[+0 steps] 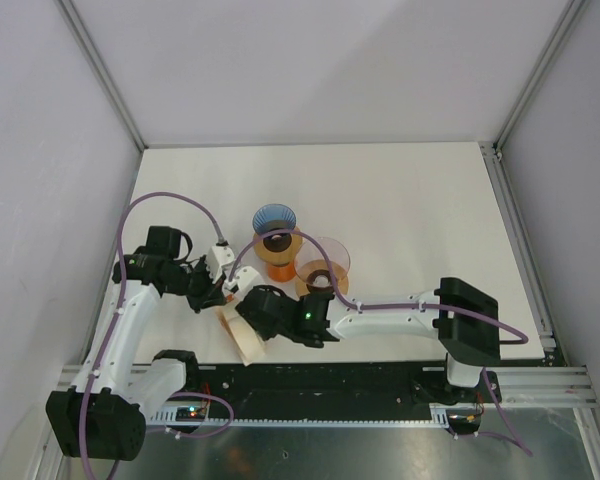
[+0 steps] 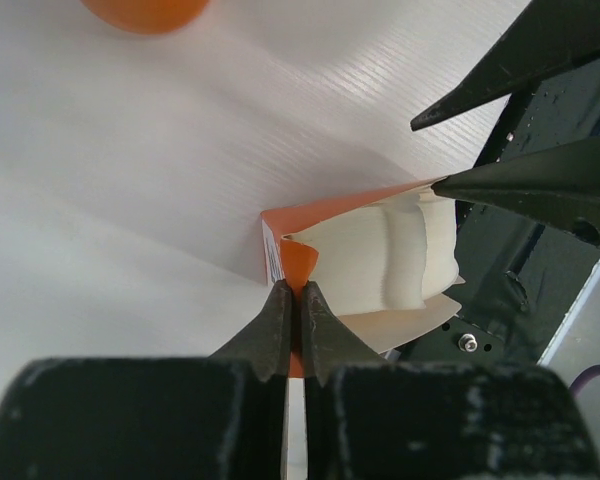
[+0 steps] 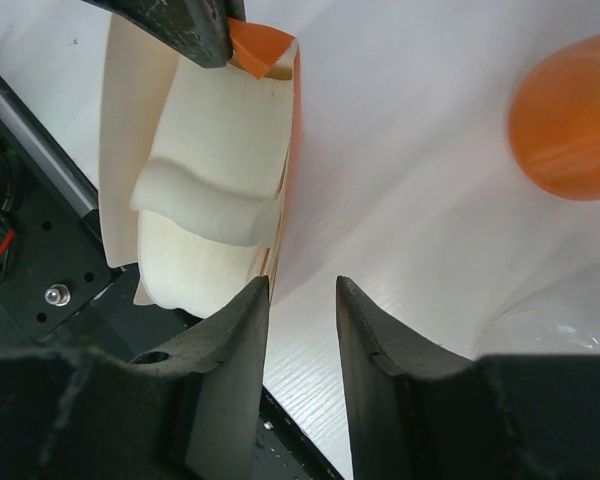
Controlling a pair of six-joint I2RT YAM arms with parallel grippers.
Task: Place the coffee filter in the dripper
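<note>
An open orange packet of cream paper filters (image 1: 242, 338) (image 2: 375, 260) (image 3: 195, 190) sits near the table's front edge between my grippers. My left gripper is shut on the orange edge of the packet. My right gripper stands open, one finger at the packet's edge beside the filters. Behind them stand dripper stands holding a blue ribbed dripper (image 1: 274, 217) and a clear pinkish one (image 1: 330, 252).
An orange cup body (image 3: 565, 120) is close by the right gripper, with a translucent round piece (image 3: 540, 325) below it. The table (image 1: 410, 200) is clear at the back and right. A rail runs along the front edge.
</note>
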